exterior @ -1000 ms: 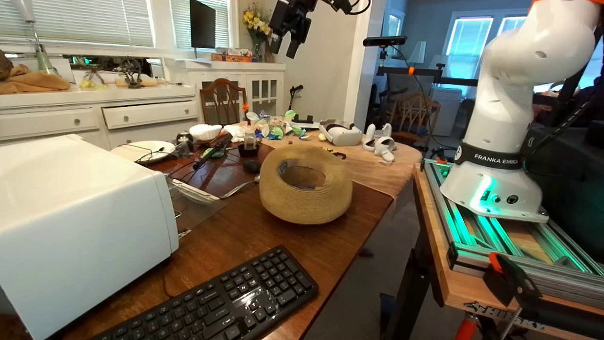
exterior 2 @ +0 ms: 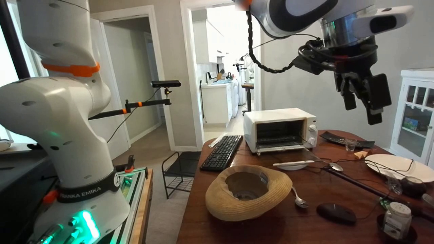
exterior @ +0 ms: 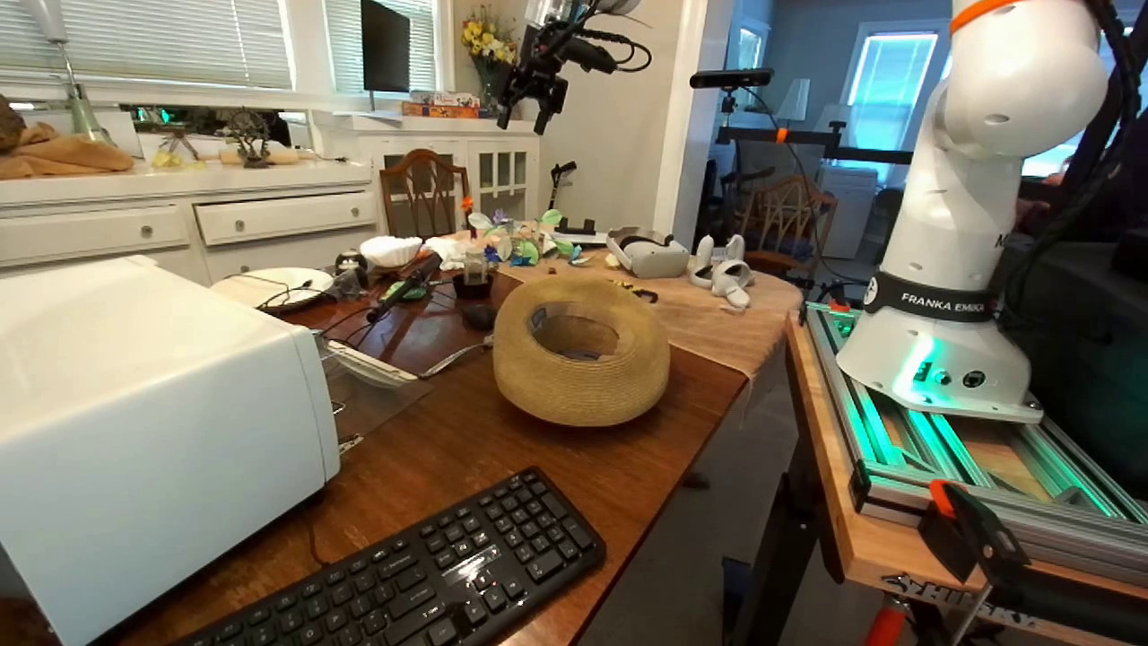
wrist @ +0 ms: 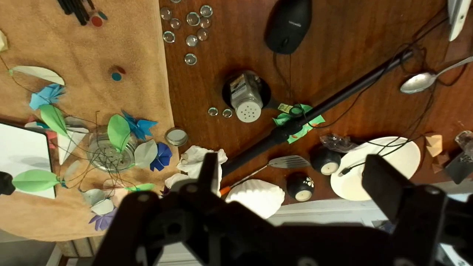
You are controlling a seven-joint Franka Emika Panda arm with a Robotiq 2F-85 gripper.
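High above the far part of the table hangs my gripper (exterior 2: 362, 109), pointing down and clear of everything. Its fingers (wrist: 384, 186) stand wide apart in the wrist view, with only the table scene far below between them. A straw hat (exterior 2: 219, 199) lies upside down on the near table, its hollow facing up. Below the gripper, the wrist view shows a shaker jar (wrist: 248, 99) with a perforated lid in a small dark bowl. Close by are a black mouse (wrist: 289, 26), a white scalloped bowl (wrist: 257, 197) and a cream plate (wrist: 401, 162).
A white toaster oven (exterior 2: 250, 132) with its door down stands beside a black keyboard (exterior: 430, 576). A long black pole (wrist: 354, 91) and loose cables cross the table. Paper flowers (wrist: 118, 133) and glass beads (wrist: 193, 18) crowd one side. A spoon lies on the wood right beside the hat.
In exterior view 1 my gripper has come lower and slightly to the left, and the arm's upper links have swung left. The table's objects look unmoved.
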